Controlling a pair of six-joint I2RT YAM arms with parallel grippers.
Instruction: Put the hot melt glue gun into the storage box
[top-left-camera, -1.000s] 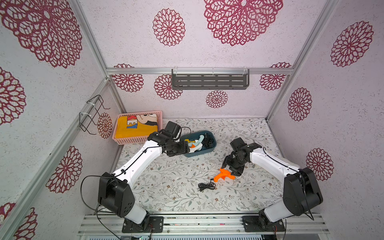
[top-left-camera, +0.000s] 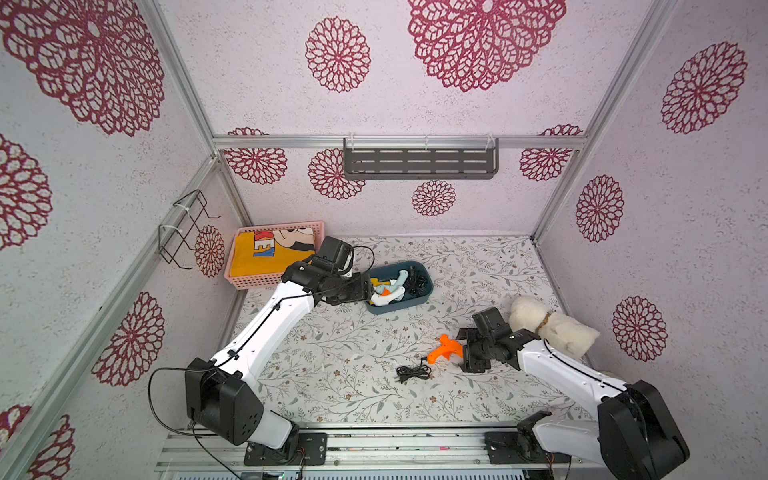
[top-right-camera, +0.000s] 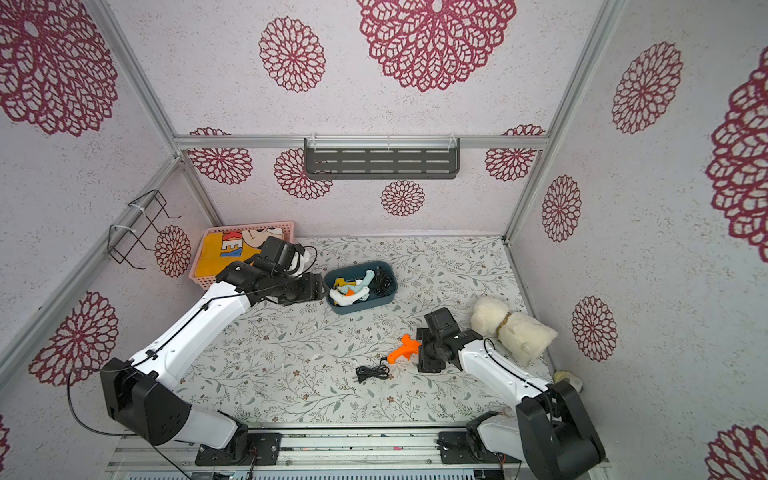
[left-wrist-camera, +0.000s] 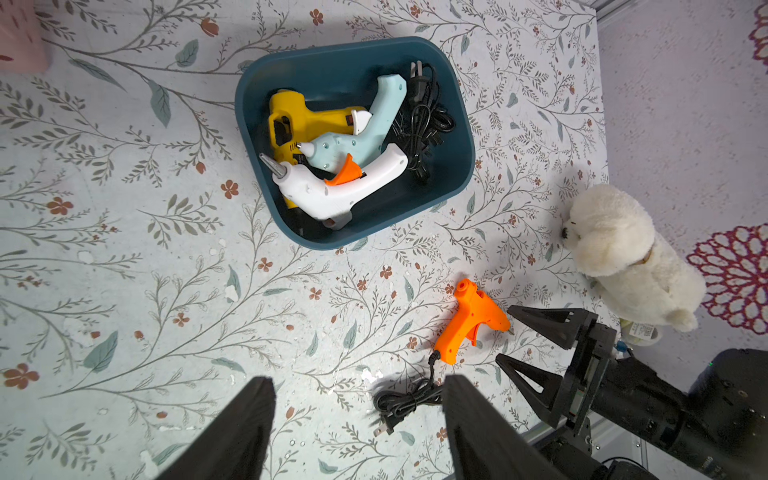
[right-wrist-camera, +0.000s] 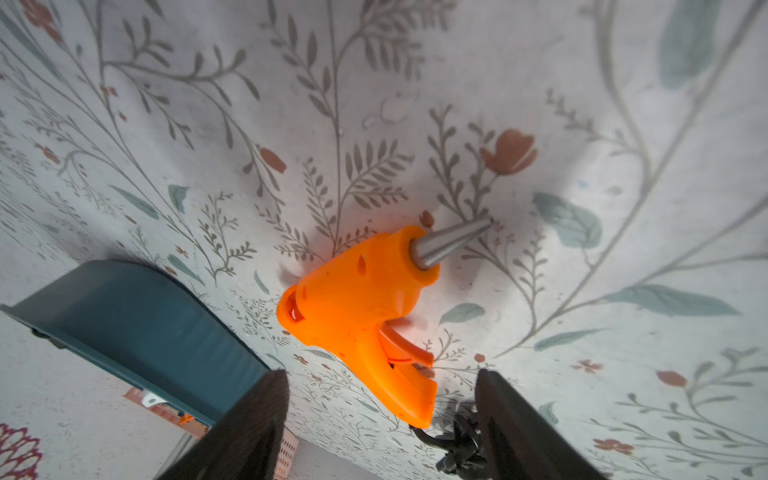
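On the table lies an orange hot melt glue gun (right-wrist-camera: 360, 300), its metal nozzle facing my right gripper, which is open and low beside it without touching. The glue gun's black cable (left-wrist-camera: 408, 400) is bundled next to its handle. The storage box (left-wrist-camera: 460, 172), dark blue-green, stands behind and to the left; inside are a yellow, a light blue (left-wrist-camera: 376, 120) and a white glue gun (left-wrist-camera: 344, 192) plus black cables. My left gripper is open and empty, held above the table left of the box in the top left view.
A pink basket (top-left-camera: 276, 278) with a yellow cloth sits at the back left. A white plush dog (left-wrist-camera: 624, 244) lies to the right, near the right arm. Between the glue gun and the box the table is bare.
My right gripper has moved toward the front of the table and turned, uncovering the plush dog. The left arm has drawn slightly back to the left. The orange glue gun has stayed put.
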